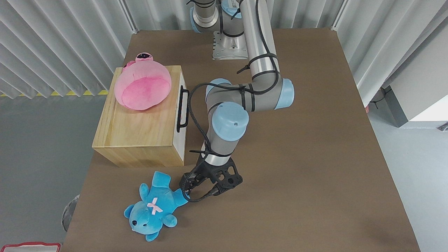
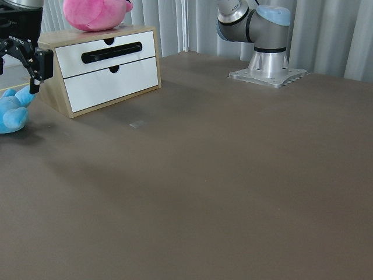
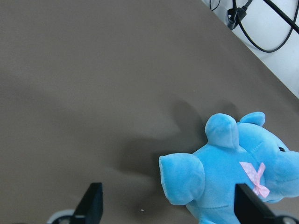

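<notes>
A light blue plush bear (image 1: 149,212) with a pink bow lies on the brown table, left of the small cabinet's front end in the left view (image 2: 13,114). My black gripper (image 1: 204,189) hangs just above the bear's upper right leg in the front view. In the wrist view the two fingertips stand wide apart, the bear (image 3: 219,177) below and between them to the right, and my gripper is open with nothing gripped.
A wooden cabinet (image 1: 132,132) with white drawers and a black handle stands behind the bear, a pink plush (image 1: 142,88) on top. My own arm's base (image 2: 267,73) stands at the back. The table's right part is clear.
</notes>
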